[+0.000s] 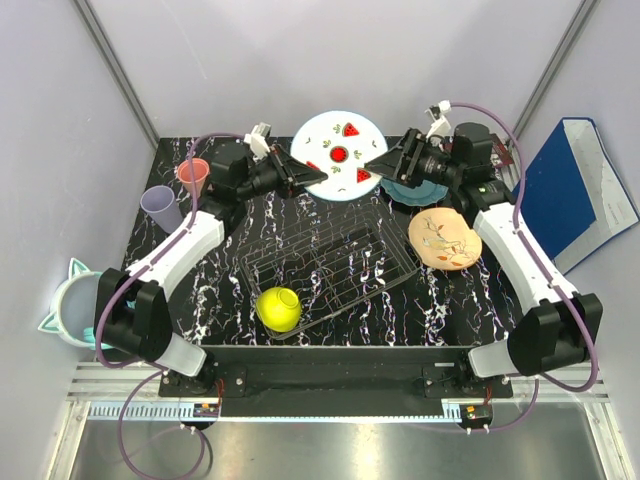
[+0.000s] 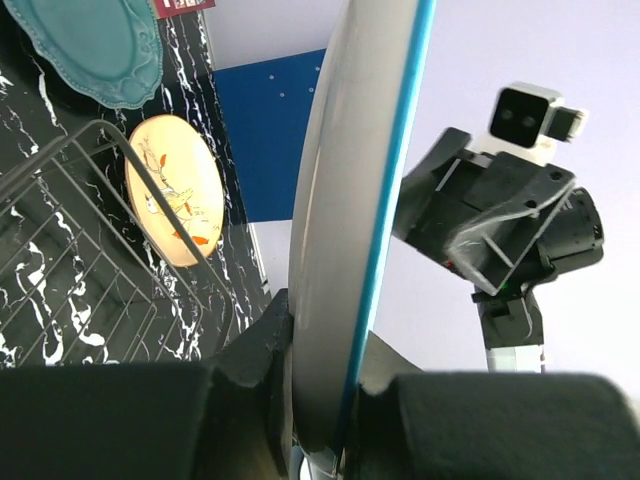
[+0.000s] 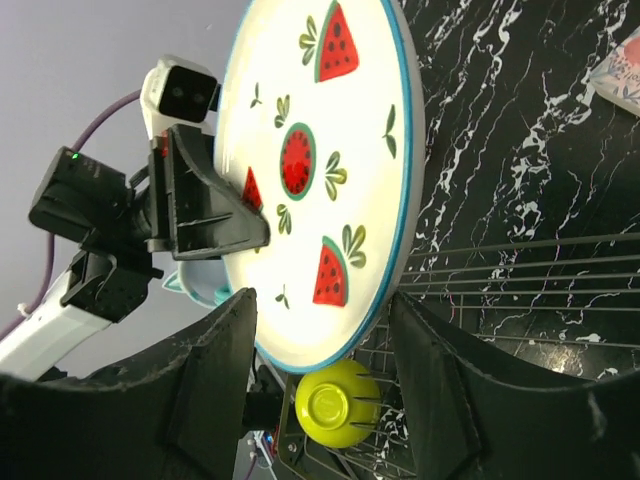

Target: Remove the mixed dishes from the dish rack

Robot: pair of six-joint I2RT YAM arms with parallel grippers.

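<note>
A white watermelon-print plate is held up above the back of the wire rack. My left gripper is shut on its left edge; its rim fills the middle of the left wrist view. My right gripper is at the plate's right edge, its fingers part open around the rim, which shows between them in the right wrist view; whether they grip it I cannot tell. In the rack lies a yellow-green bowl, at the front left.
A teal plate and a cream plate lie right of the rack, a blue board beyond. Two cups stand at the left. A printed paper lies at the back.
</note>
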